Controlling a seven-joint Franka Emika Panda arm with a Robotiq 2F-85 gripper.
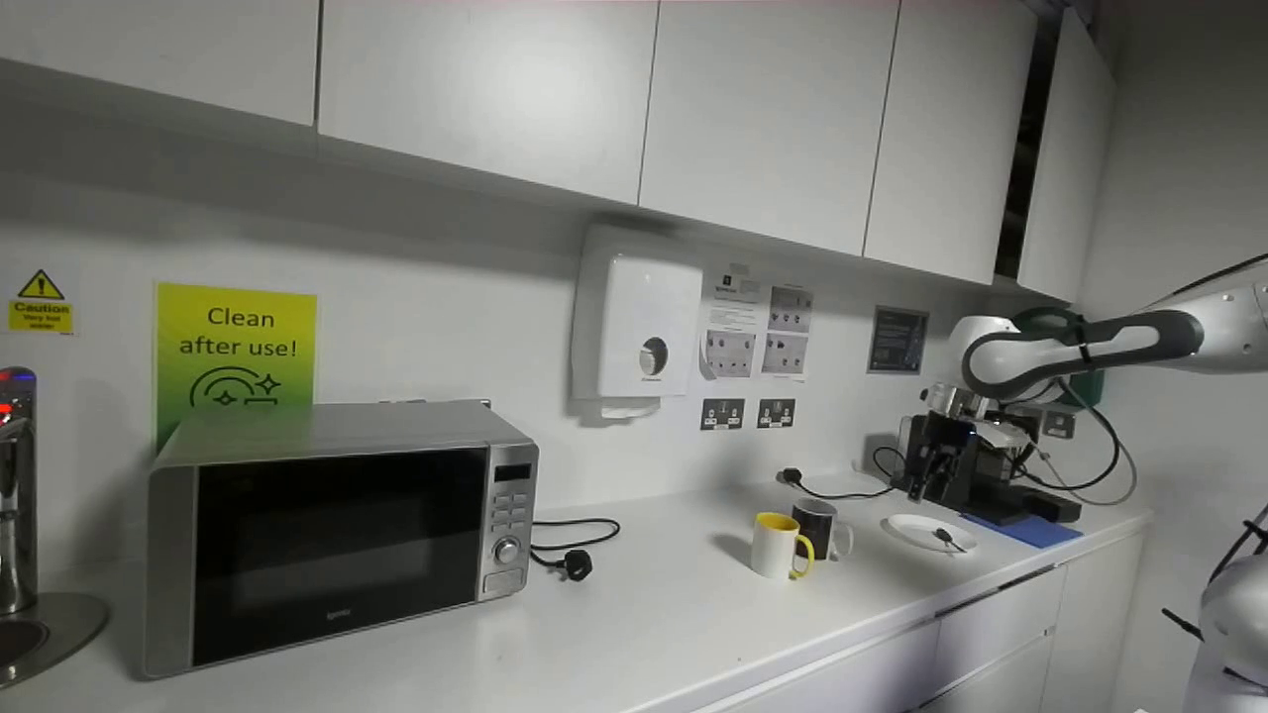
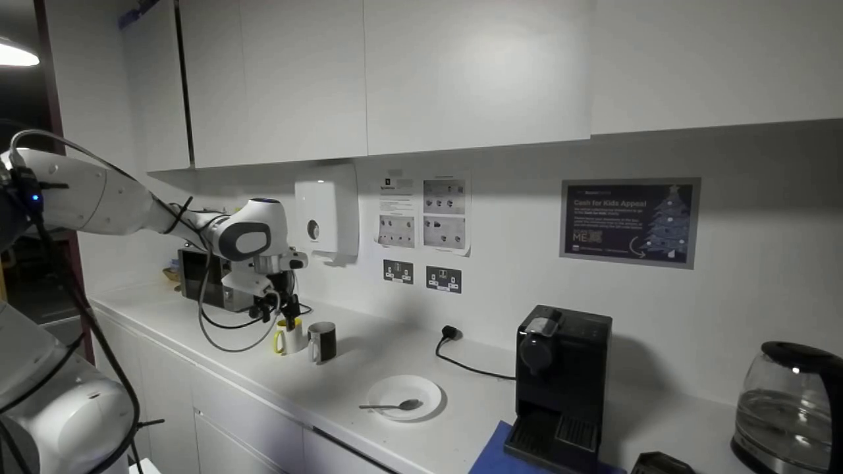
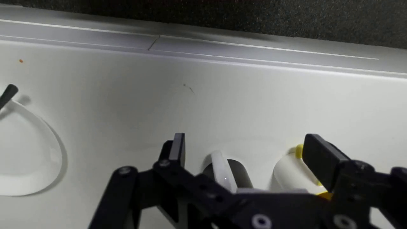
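Observation:
My gripper is open, its two fingers well apart and nothing held. Between them in the wrist view shows the dark grey mug, white handle towards the counter's front; part of it is hidden behind the gripper. The white mug with yellow inside and handle is partly covered by the right finger. Exterior view 1 shows both upright on the counter, the white mug beside the dark mug, with the gripper apart from them. In exterior view 2 the gripper overlaps the white mug's rim.
A white plate with a spoon lies between the mugs and the black coffee machine. Farther right stands a glass kettle. A microwave occupies the other end. The counter between microwave and mugs is mostly clear, apart from a plug and cable.

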